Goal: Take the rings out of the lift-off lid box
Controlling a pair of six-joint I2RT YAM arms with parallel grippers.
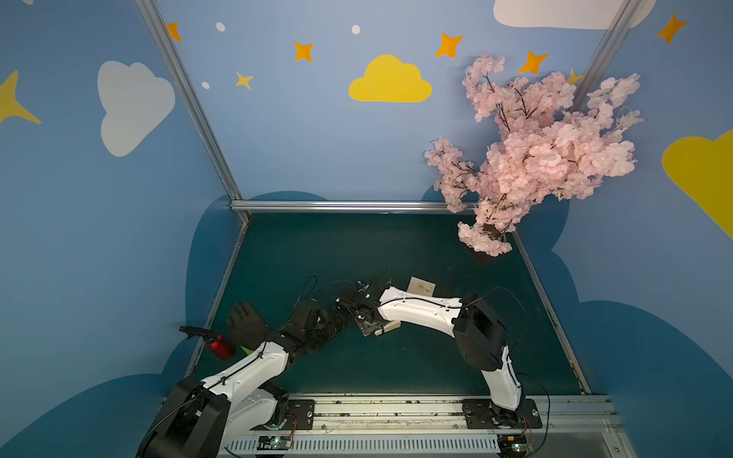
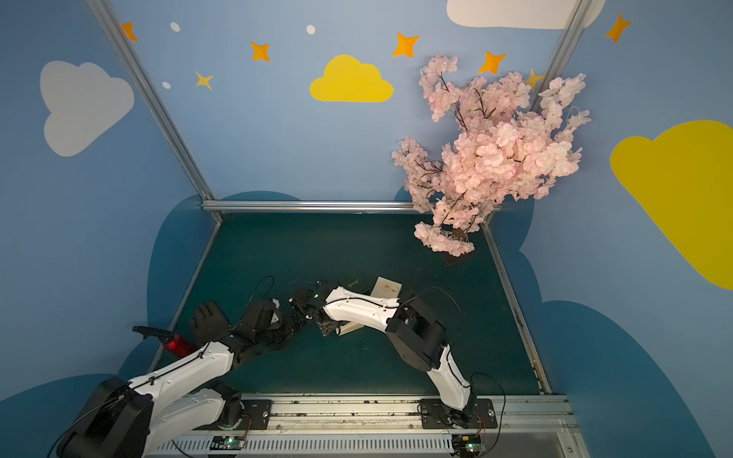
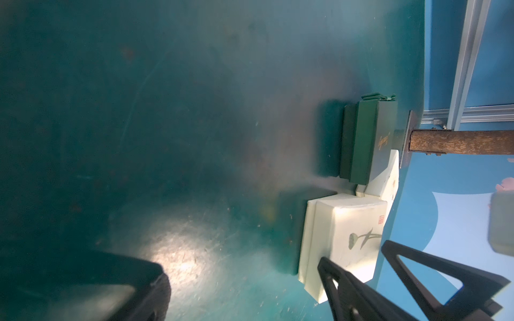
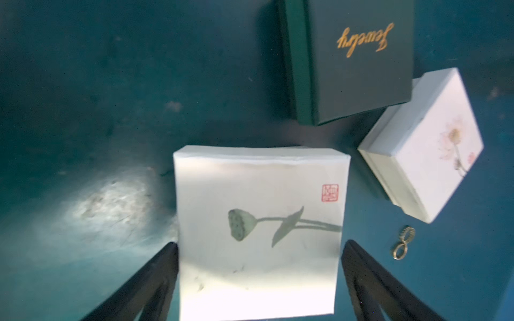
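Observation:
A white lift-off lid box [image 4: 262, 187] with a lotus-pod drawing lies between the spread fingers of my open right gripper. Whether the fingers touch its sides cannot be told. In the left wrist view the same box [image 3: 342, 235] sits on the table, ahead and right of my open left gripper, which has nothing between its fingers. A dark finger [image 3: 436, 278] of the right gripper shows over the box there. Two small gold rings [image 4: 403, 243] lie on the table to the right of the box in the right wrist view. The box's inside is hidden.
A dark green jewelry box [image 4: 364, 58] and a smaller white box [image 4: 433, 141] stand close by. A black glove [image 1: 246, 326] and red spray bottle [image 1: 221, 348] lie at the left; a blossom tree [image 1: 534, 160] stands back right. The far table is clear.

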